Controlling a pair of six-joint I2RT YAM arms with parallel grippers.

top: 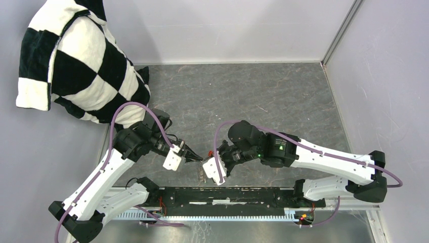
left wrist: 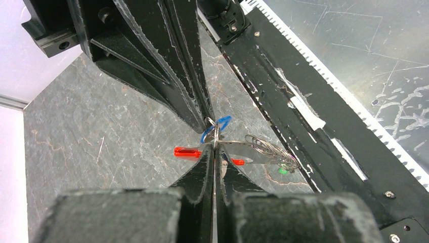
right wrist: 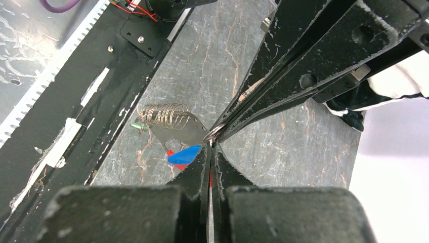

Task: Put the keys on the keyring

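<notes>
My left gripper is shut, its tips on the thin metal wire of the keyring (left wrist: 216, 132). From the opposite side my right gripper comes close to it, also shut on the thin wire (right wrist: 214, 133). The two pairs of fingertips almost meet. By them shows a blue piece (left wrist: 223, 121), with red pieces (left wrist: 187, 152) and a flat metal piece (right wrist: 183, 130) below. Which of these are keys, and how they hang on the wire, I cannot tell. From the top view the tips are mostly hidden.
A wire coil (right wrist: 164, 116) and a small green piece (right wrist: 139, 126) sit beside the flat metal piece. A checked cushion (top: 96, 71) leans at the back left. A black rail (top: 222, 201) runs along the front. Clear grey floor (top: 238, 91) lies behind the arms.
</notes>
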